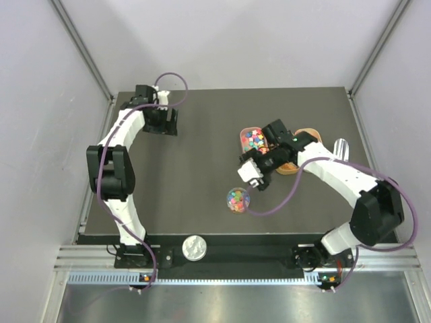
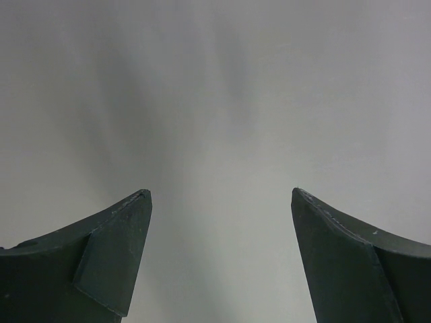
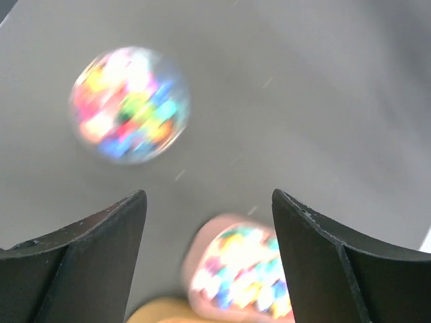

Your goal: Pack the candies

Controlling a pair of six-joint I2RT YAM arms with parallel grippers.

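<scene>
A clear round tub of colourful candies [image 1: 238,200] [image 3: 129,104] stands near the front middle of the dark table. Behind it, a pink rectangular container [image 1: 249,141] [image 3: 199,259] holds more candies, partly hidden by my right arm in the top view. My right gripper [image 1: 254,178] is above the table between the tub and that container, its fingers apart with nothing visible between them. My left gripper [image 1: 168,121] is at the back left, open and empty, facing only a blurred plain surface in its wrist view.
Orange containers [image 1: 308,133] sit behind my right arm, mostly hidden. A metal scoop [image 1: 341,150] lies at the far right. A round silver-white object [image 1: 194,247] is at the front edge. The left and middle of the table are otherwise clear.
</scene>
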